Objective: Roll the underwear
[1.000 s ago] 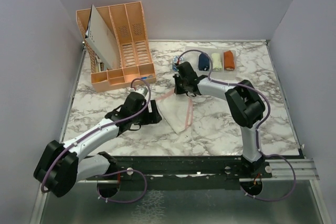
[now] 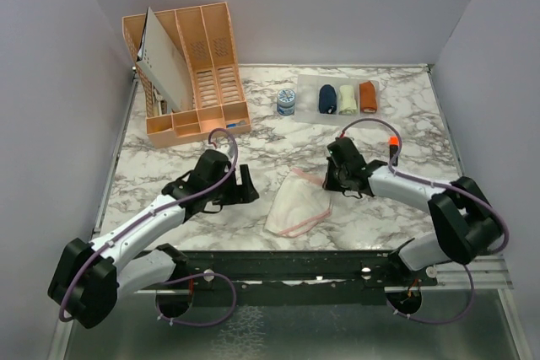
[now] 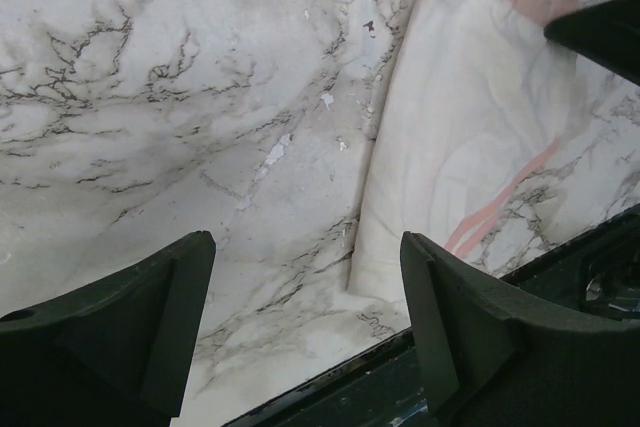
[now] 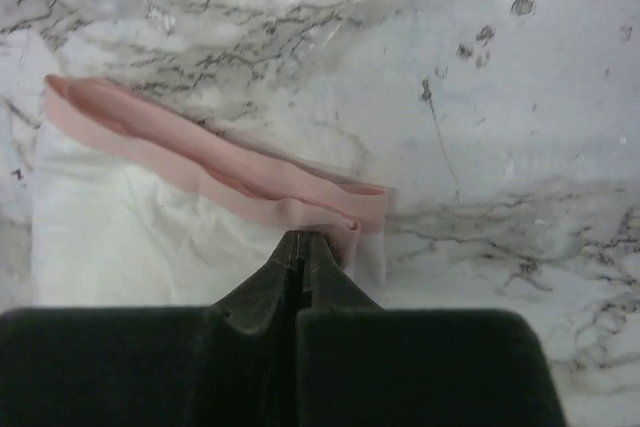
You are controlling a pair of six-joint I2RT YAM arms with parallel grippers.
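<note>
The white underwear (image 2: 297, 206) with pink bands lies flattened on the marble table between the arms. In the right wrist view its pink waistband (image 4: 190, 159) runs across to a corner, where my right gripper is shut with its fingertips on the thin cloth. My left gripper (image 2: 245, 185) stands open to the left of the cloth, clear of it, with bare table and a corner of the cloth showing between its fingers in the left wrist view. There, the underwear (image 3: 450, 137) reaches down close to the table's dark front edge.
A clear tray (image 2: 308, 94) at the back holds a navy roll (image 2: 327, 99), a pale green roll (image 2: 348, 99) and an orange-brown roll (image 2: 368, 97). A round tin (image 2: 286, 102) stands beside it. An orange organizer (image 2: 187, 131) occupies the back left. Table right of the cloth has an orange-and-black object on it.
My right gripper has moved toward the front edge and rightward, drawing the underwear along and turning it. The left gripper has shifted slightly away from the cloth.
</note>
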